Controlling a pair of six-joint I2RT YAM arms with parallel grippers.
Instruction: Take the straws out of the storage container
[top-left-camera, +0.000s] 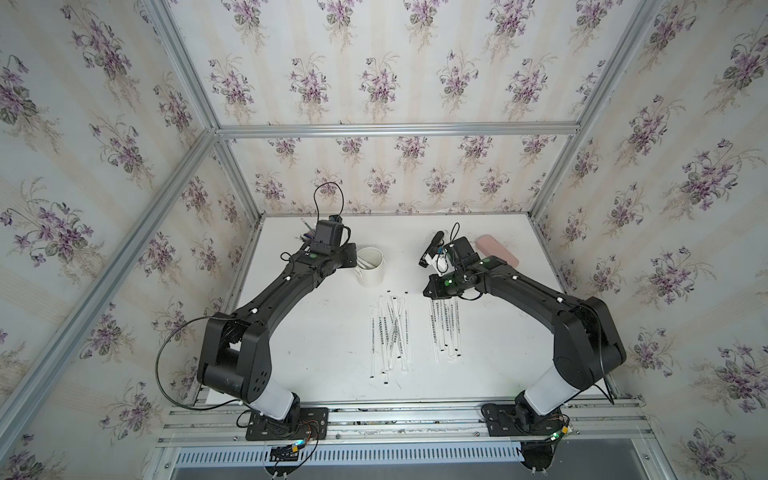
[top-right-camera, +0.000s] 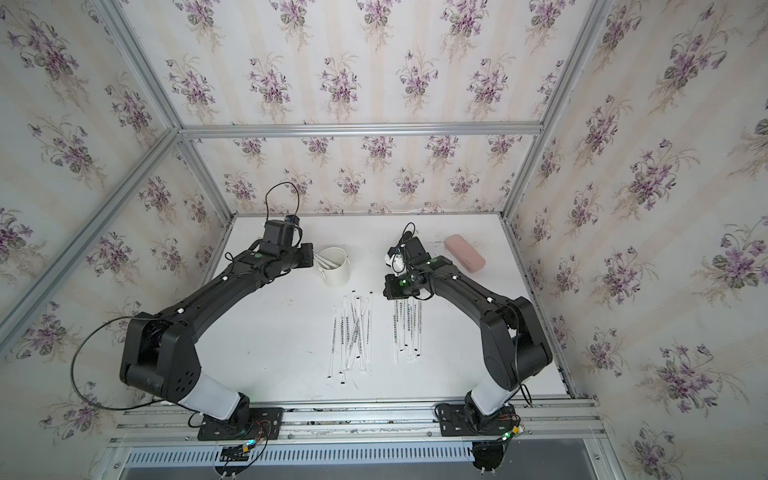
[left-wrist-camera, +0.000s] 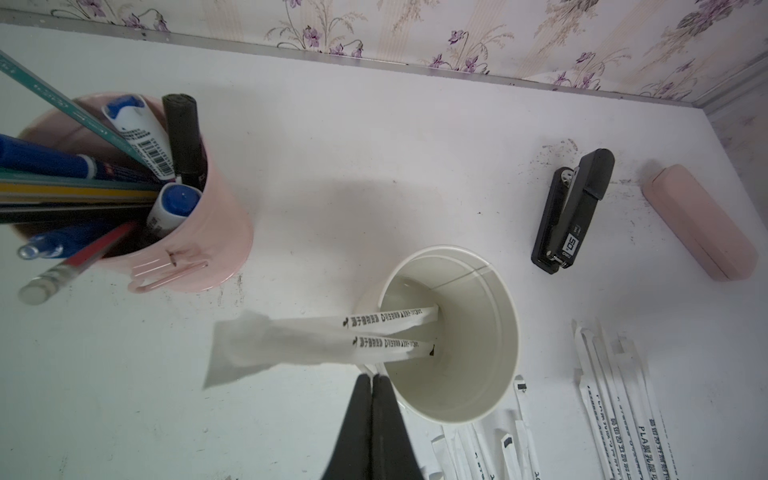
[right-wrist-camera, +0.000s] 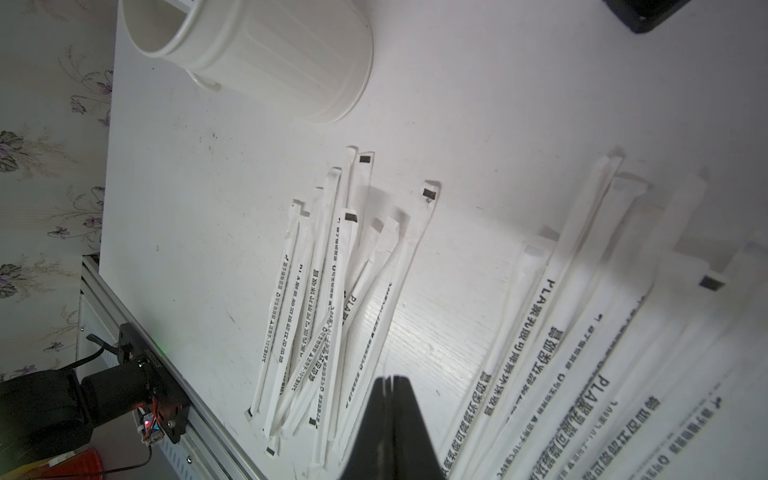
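Observation:
The white storage cup (left-wrist-camera: 488, 344) holds a few paper-wrapped straws (left-wrist-camera: 388, 348) that lean out over its left rim. My left gripper is beside and above the cup, shut with nothing between its fingers. My right gripper hangs over the loose straws on the table, also shut with nothing visible in it. Loose straws lie in two groups in front of the cup, one middle group (right-wrist-camera: 328, 296) and one on the right (right-wrist-camera: 576, 320).
A pink cup of pens (left-wrist-camera: 216, 232) stands left of the white cup. A black stapler (left-wrist-camera: 572, 208) and a pink case (left-wrist-camera: 696, 224) lie at the back right. The front left and far right of the table are clear.

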